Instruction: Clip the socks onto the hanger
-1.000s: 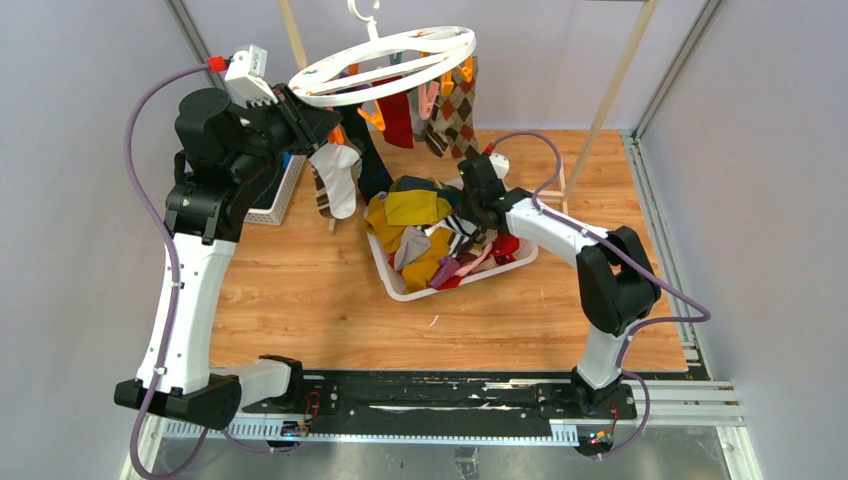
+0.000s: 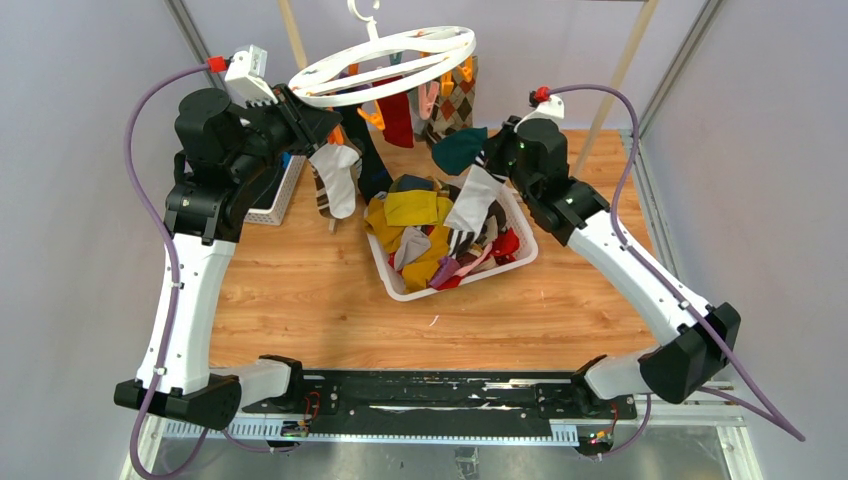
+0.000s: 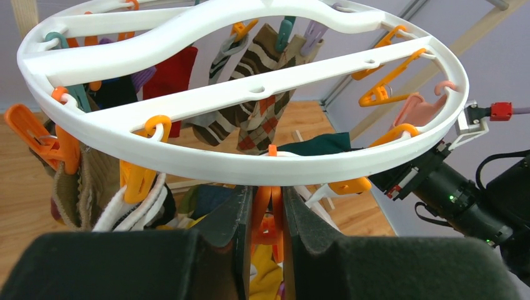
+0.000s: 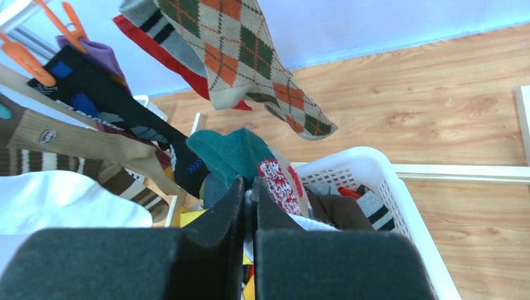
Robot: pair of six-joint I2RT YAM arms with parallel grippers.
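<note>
The round white hanger hangs at the top of the top view, orange clips along its rim. My left gripper is shut on an orange clip at the hanger's near edge. My right gripper is shut on socks raised above the laundry basket. From its fingertips a dark green sock sticks out to the left, and a white sock with dark stripes dangles below. A red-and-white patterned part shows just past the fingertips in the right wrist view.
The white basket below holds a heap of mixed socks. An argyle sock and other clipped socks hang close to my right gripper. A second basket stands behind the left arm. Bare wooden floor lies in front.
My right gripper has risen out of the basket and moved rightward, drawing the green and striped white socks up with it. The left arm and the hanger have stayed still.
</note>
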